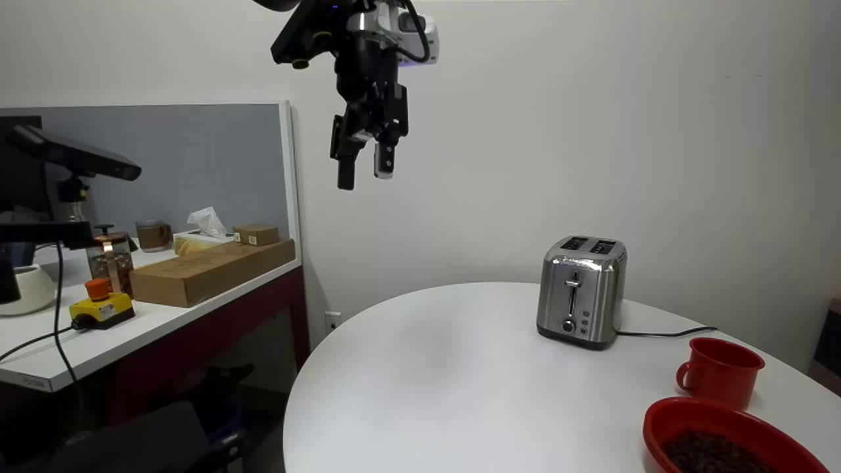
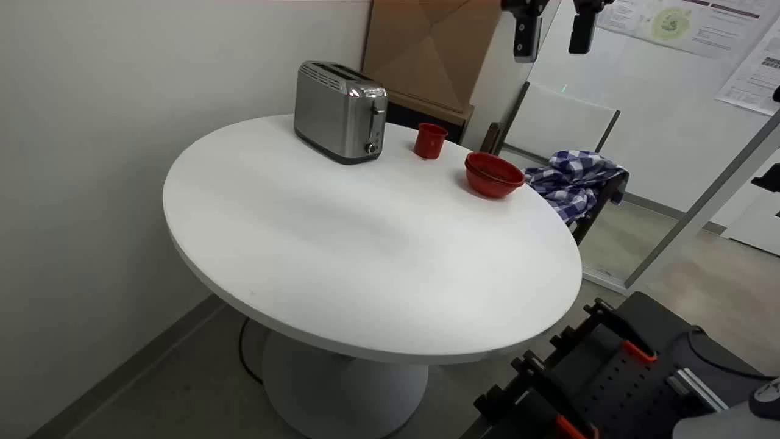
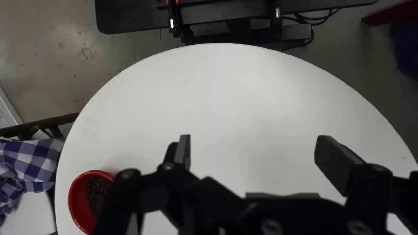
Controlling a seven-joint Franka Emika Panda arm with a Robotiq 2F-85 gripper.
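Observation:
My gripper (image 1: 364, 180) hangs high above the white round table (image 1: 441, 378), its fingers spread and empty; in the wrist view the gap of the gripper shows only bare tabletop. A shiny steel toaster (image 1: 569, 303) stands upright near the wall with its lever side facing the first exterior camera. Beside it is a red mug (image 2: 431, 141). Closer to the table's edge sits a red bowl (image 2: 494, 175); dark bean-like bits (image 3: 97, 190) lie in it, as the wrist view shows. That view hides the bowl's right part behind the gripper.
From the toaster a black cord (image 1: 666, 334) runs across the tabletop. A chair with a blue checked cloth (image 2: 577, 179) stands close to the bowl's side of the table. On a side desk lies a cardboard box (image 1: 213, 270). Most of the tabletop is clear.

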